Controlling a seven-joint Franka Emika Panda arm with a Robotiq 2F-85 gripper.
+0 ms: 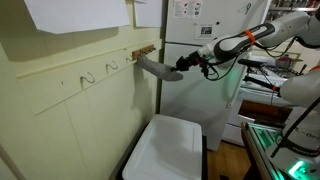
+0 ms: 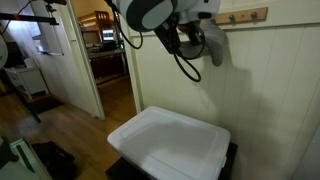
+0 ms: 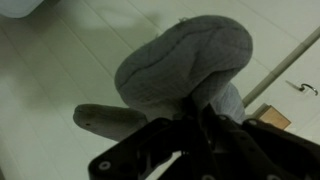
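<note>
A grey oven mitt (image 1: pixel 160 68) stretches from the hook rail (image 1: pixel 144 50) on the cream wall out to my gripper (image 1: pixel 182 68) in the first exterior view. The wrist view shows the mitt (image 3: pixel 185 62) bunched up large in front of the fingers, its thumb-like lobe at the left. My gripper is shut on its fabric; the fingertips are dark and partly covered by the cloth. In the second exterior view the mitt (image 2: pixel 212 45) hangs below the wooden rail (image 2: pixel 243 17), partly behind the arm. Whether its loop is still on a hook cannot be told.
Below stands a white-lidded bin (image 1: pixel 165 150) against the wall. More hooks (image 1: pixel 88 78) sit along the wall at the left, bare. A white fridge (image 1: pixel 190 80) stands behind the arm, and papers (image 1: pixel 85 14) hang above the rail.
</note>
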